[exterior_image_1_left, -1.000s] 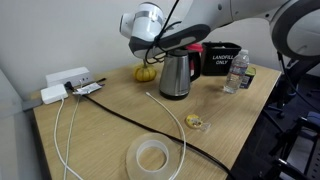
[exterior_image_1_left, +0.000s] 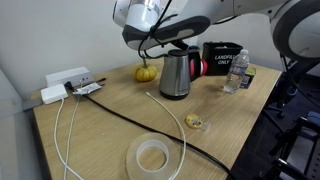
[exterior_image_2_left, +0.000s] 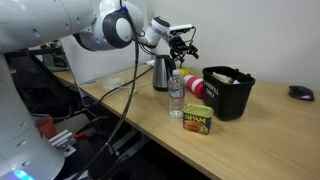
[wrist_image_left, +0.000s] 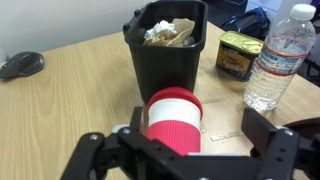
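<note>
A red cylinder with a white, red-rimmed end (wrist_image_left: 175, 122) appears between the two dark fingers in the wrist view, with gaps on both sides. My gripper is open there. In exterior view 1 the red thing (exterior_image_1_left: 199, 66) shows just right of the steel kettle (exterior_image_1_left: 174, 76), partly hidden by it. From the other side, the red-and-white cylinder (exterior_image_2_left: 194, 84) lies between the kettle (exterior_image_2_left: 161, 72) and the black bin. Above it hangs my gripper (exterior_image_2_left: 188, 46).
A black bin (exterior_image_2_left: 228, 98) holding paper stands close by, with a water bottle (exterior_image_2_left: 176, 98) and a SPAM tin (exterior_image_2_left: 197, 119) near it. A small pumpkin (exterior_image_1_left: 146, 73), a tape roll (exterior_image_1_left: 152, 156) and cables (exterior_image_1_left: 140, 122) occupy the left side. Bare table (exterior_image_2_left: 270, 110) shows right of the bin.
Over the last second my arm has moved slightly to the left in exterior view 1. The kettle, bottle and bin have stayed where they were.
</note>
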